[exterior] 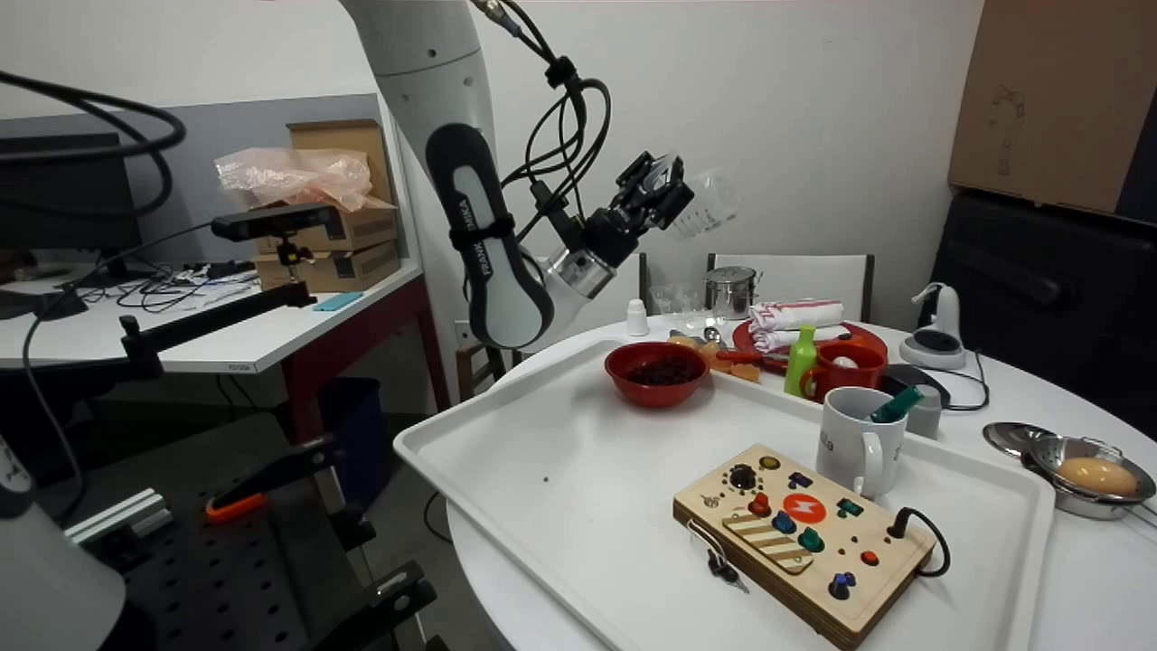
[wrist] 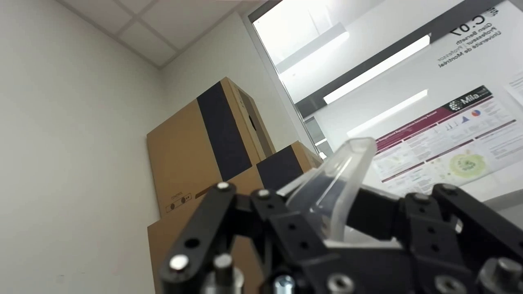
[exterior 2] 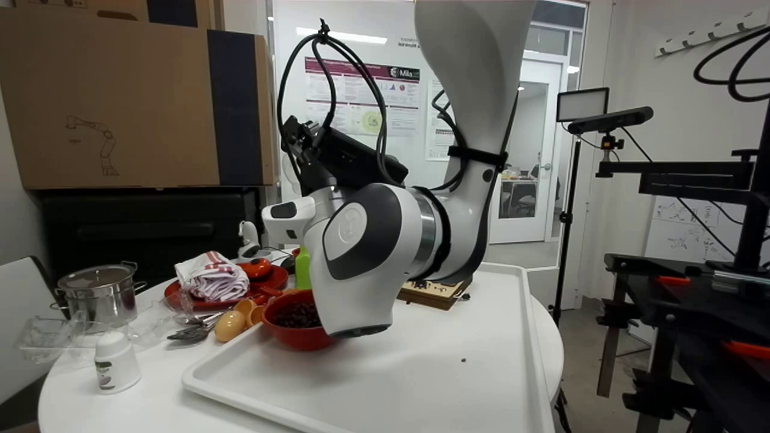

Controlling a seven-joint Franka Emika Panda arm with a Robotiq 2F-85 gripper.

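My gripper (exterior: 674, 195) is raised above the far end of the tray and is shut on a clear plastic measuring cup (exterior: 707, 204). The cup is tilted and points up and away from the fingers. Seen from the wrist, the transparent cup (wrist: 338, 188) rises between the black fingers; its inside shows no clear contents. Below and near the arm, a red bowl (exterior: 640, 374) with small dark pieces stands at the tray's far corner. The arm covers part of this bowl (exterior 2: 299, 338) in exterior view 2, where the gripper's fingertips cannot be made out.
The white tray (exterior: 521, 477) has free room on its left; one dark crumb (exterior: 545, 478) lies there. A wooden switch box (exterior: 804, 537) and a white mug (exterior: 860, 445) occupy its right. Behind are a green bottle (exterior: 800, 363), a red mug (exterior: 843, 369) and a towel (exterior: 797, 315).
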